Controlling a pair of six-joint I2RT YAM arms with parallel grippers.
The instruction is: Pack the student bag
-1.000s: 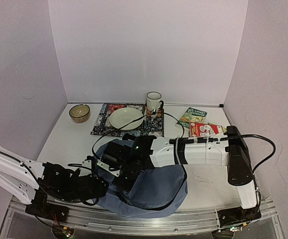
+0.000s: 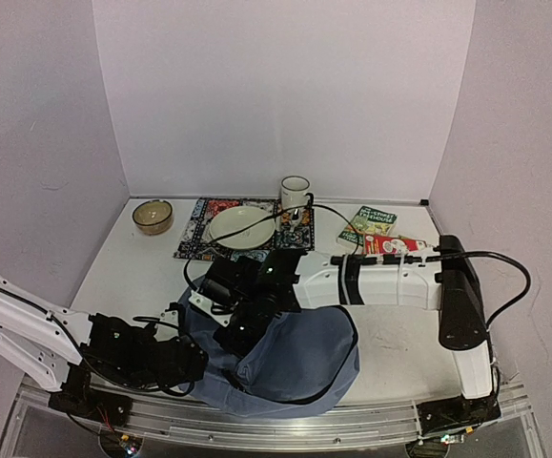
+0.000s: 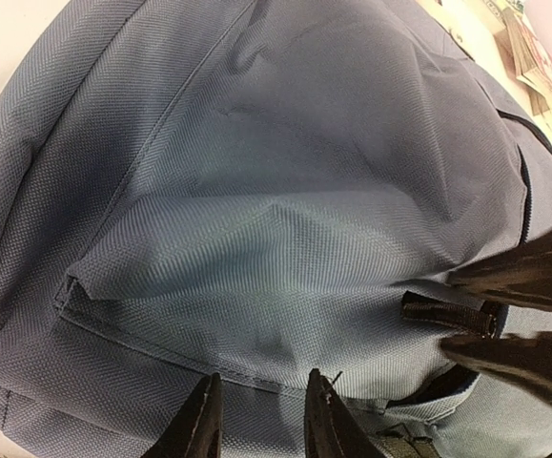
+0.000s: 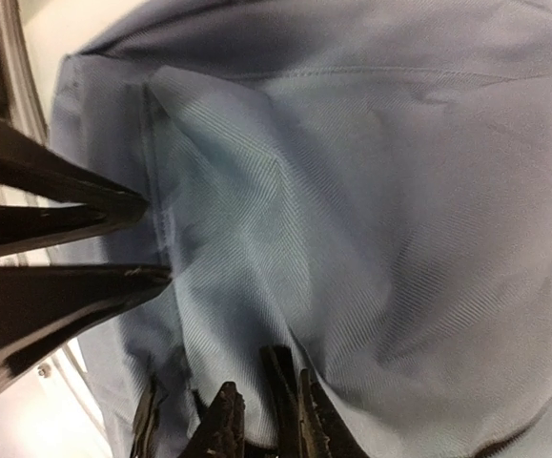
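Note:
The blue-grey bag (image 2: 304,358) lies slumped at the table's front, its cloth folded and a dark zipper edge (image 3: 526,186) curving along one side. Over a seam of the cloth, my left gripper is open, with a clear gap between its fingertips. A black pull tab (image 4: 277,367) lies on the bag beside the zipper. My right gripper is open around the line of this tab, with room left between one finger and the tab. In the top view both sets of fingertips are hidden by the dark wrists.
At the back, a cream plate (image 2: 243,227) sits on a patterned mat (image 2: 192,239), near a white mug (image 2: 296,191). A brown bowl (image 2: 153,217) stands left. Books (image 2: 372,221) lie at the back right, partly behind my right arm. Bare table shows at the right (image 2: 399,348).
My right arm moved toward the back right. The left arm has hardly moved.

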